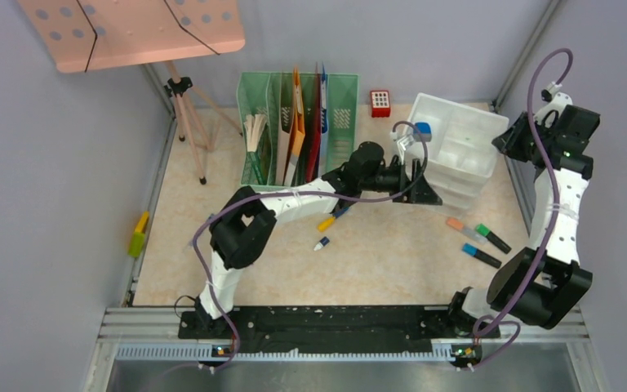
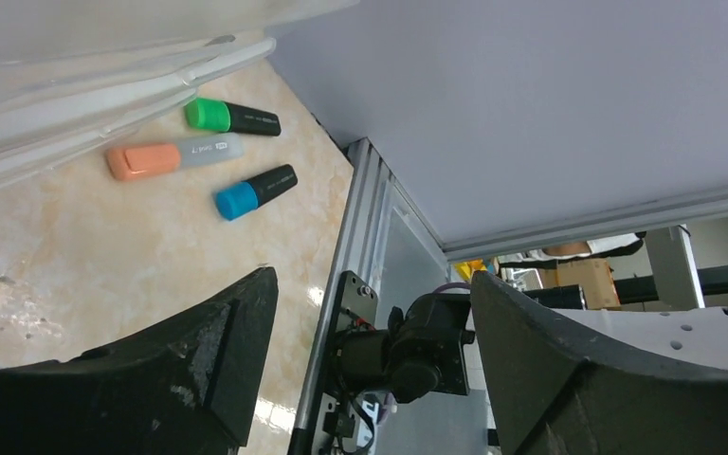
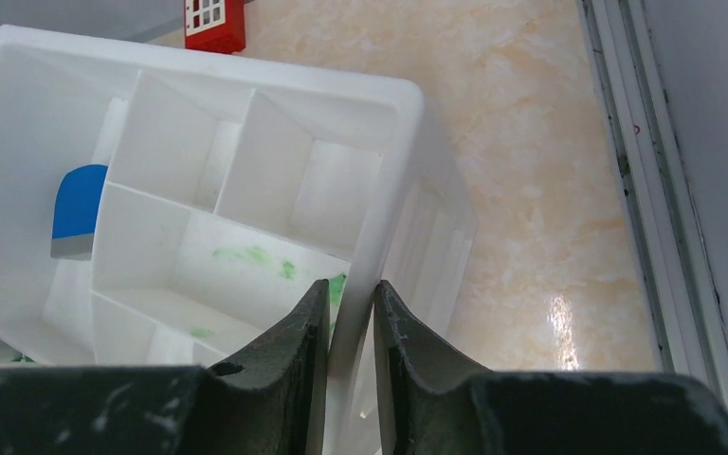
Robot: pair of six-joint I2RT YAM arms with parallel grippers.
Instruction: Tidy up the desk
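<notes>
The white box with drawers (image 1: 467, 122) stands at the back right; several open compartments show in its top, with a blue-and-grey item (image 3: 78, 204) in one. My right gripper has its fingers on either side of the box's right rim; whether they press on it I cannot tell. My left gripper (image 1: 426, 189) is open in front of the drawers, empty. Orange (image 2: 166, 156), green (image 2: 232, 117) and blue (image 2: 254, 192) highlighters lie on the desk near the box. A yellow-and-blue marker (image 1: 326, 222) and a white-and-blue one (image 1: 321, 243) lie mid-desk.
A green organizer (image 1: 343, 122) holding folders and sticks stands at the back. Beside the box is a red block (image 1: 380, 104). A pink stand on a tripod (image 1: 186, 122) is at the left. The front middle of the desk is clear.
</notes>
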